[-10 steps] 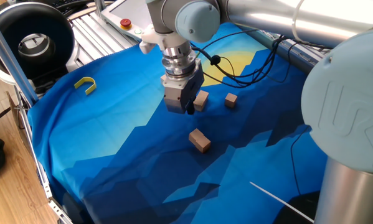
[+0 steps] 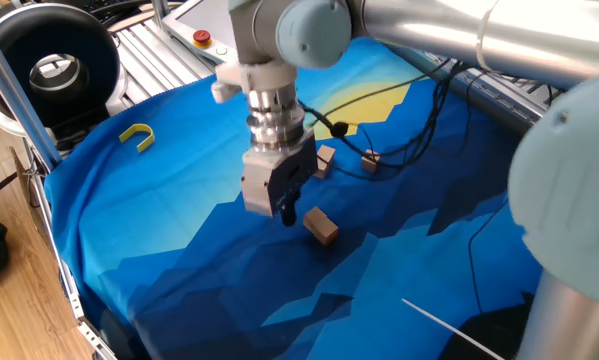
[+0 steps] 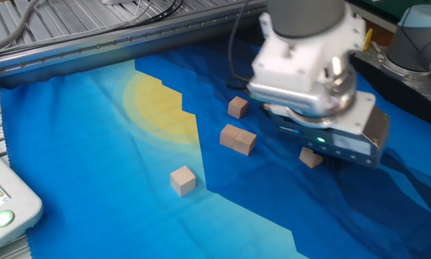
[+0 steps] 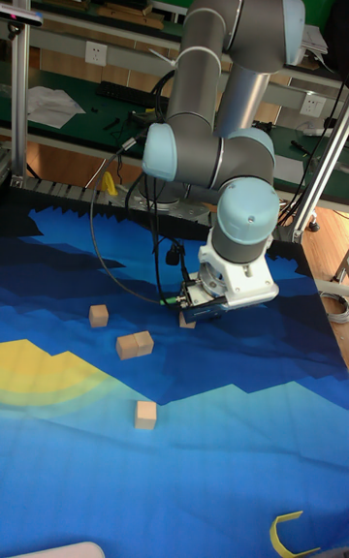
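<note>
In exterior view 1 my gripper (image 2: 288, 216) points down, its dark fingers just left of an oblong wooden block (image 2: 321, 227) and apart from it in the picture. Whether the fingers are parted does not show. Two more wooden blocks (image 2: 325, 161) (image 2: 371, 160) lie behind, the first partly covered by the gripper body. In exterior view 2 one wooden block (image 3: 311, 157) peeks out beneath the gripper body. A touching pair of cubes (image 3: 237, 139), a cube behind it (image 3: 237, 107) and a paler cube (image 3: 183, 180) stand clear of the arm.
A blue patterned cloth (image 2: 179, 290) with some creases covers the table. A yellow curved piece (image 2: 137, 136) lies at its left side. Black cables (image 2: 419, 140) hang from the arm over the cloth. A control panel with a red button (image 2: 201, 38) sits at the back edge.
In exterior view 1 my gripper has moved down and to the left, coming beside the oblong block. The blocks lie where they were.
</note>
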